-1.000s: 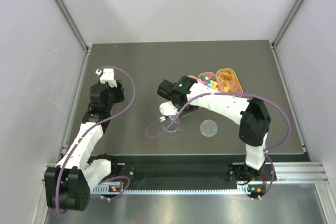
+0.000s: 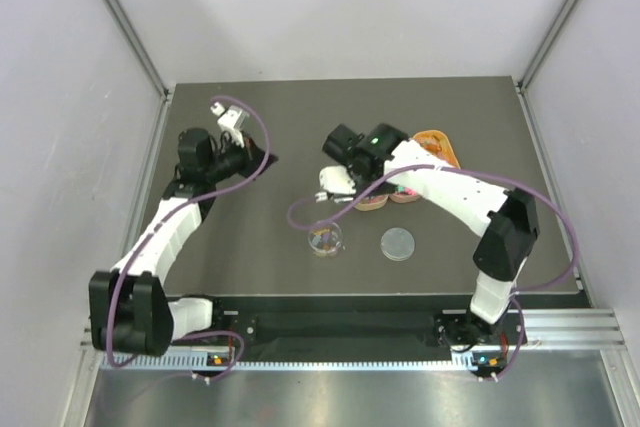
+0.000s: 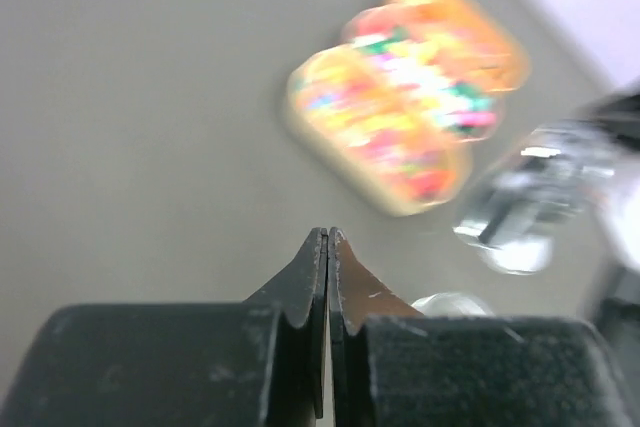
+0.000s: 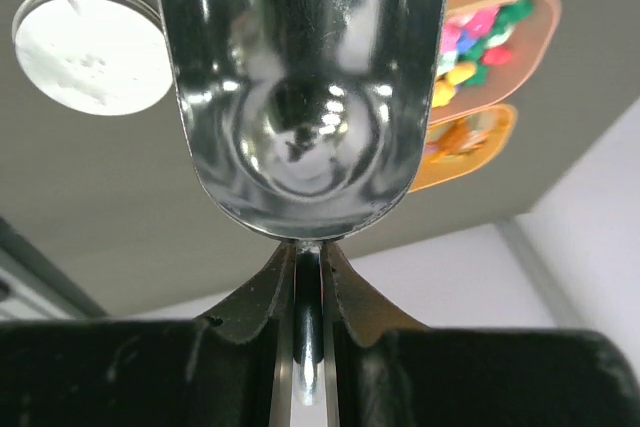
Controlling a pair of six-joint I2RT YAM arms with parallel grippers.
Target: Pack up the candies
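Observation:
My right gripper is shut on the handle of a shiny metal scoop (image 4: 310,77); the bowl of the scoop shows no candies. From the left side, the scoop (image 3: 530,202) hangs blurred beside the candy bins. A clear round jar (image 2: 325,238) with a few candies in it stands on the table, and its rim (image 3: 455,304) peeks out behind the left fingertips. Fingertips together, my left gripper is shut and nothing shows between its fingers. Three candy bins hold multicoloured candies (image 4: 480,45) and orange ones (image 4: 460,143); the right arm partly covers them from above.
A round lid (image 2: 397,244) lies flat to the right of the jar. The orange bin (image 2: 437,146) is rearmost of the three. Bare tabletop (image 2: 290,117) stretches across the back and left.
My left gripper has swung inward to the right from the table's left side. The right arm has moved from over the jar rightward, over the bins, leaving the jar uncovered.

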